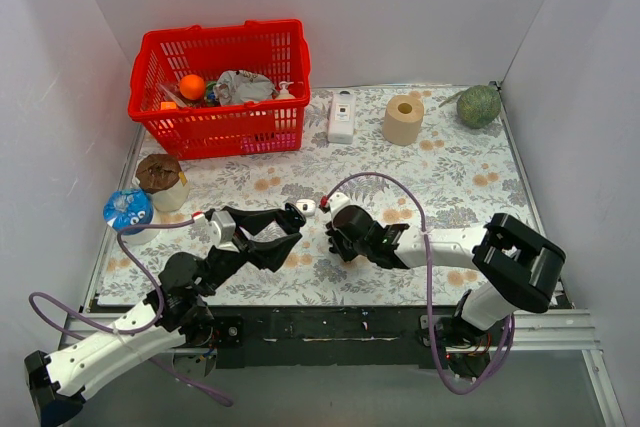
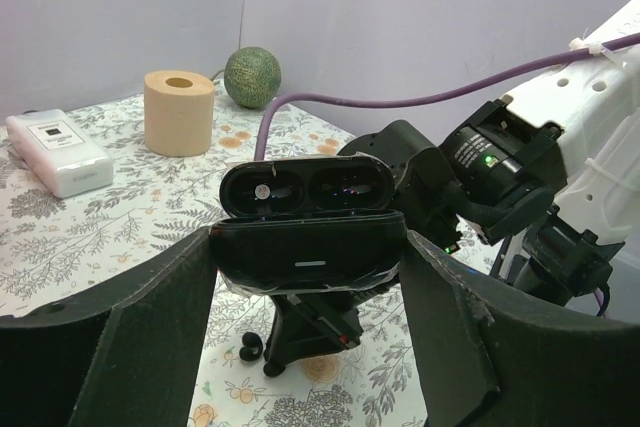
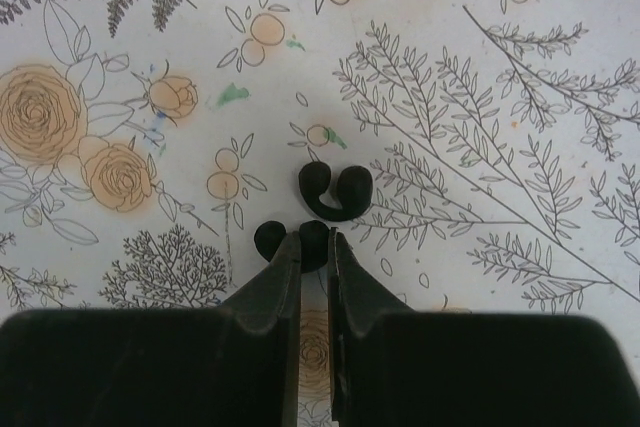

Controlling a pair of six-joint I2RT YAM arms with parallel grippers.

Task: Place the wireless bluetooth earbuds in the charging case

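In the left wrist view, my left gripper is shut on the black charging case (image 2: 312, 229), one finger on each side. The lid is up and two hollows face the camera. In the top view the case (image 1: 294, 215) is held above the cloth. My right gripper points down at the table, shut on one black earbud (image 3: 313, 234) that shows at its fingertips. Just beyond it a second curved black earbud (image 3: 336, 193) lies loose on the cloth, apart from the fingers.
A small white object (image 1: 306, 207) sits beside the case. Farther back stand a red basket (image 1: 220, 137), a white box (image 1: 341, 119), a paper roll (image 1: 402, 125) and a green round fruit (image 1: 479, 105). Jars stand at the left. Right of centre, the patterned cloth is mostly bare.
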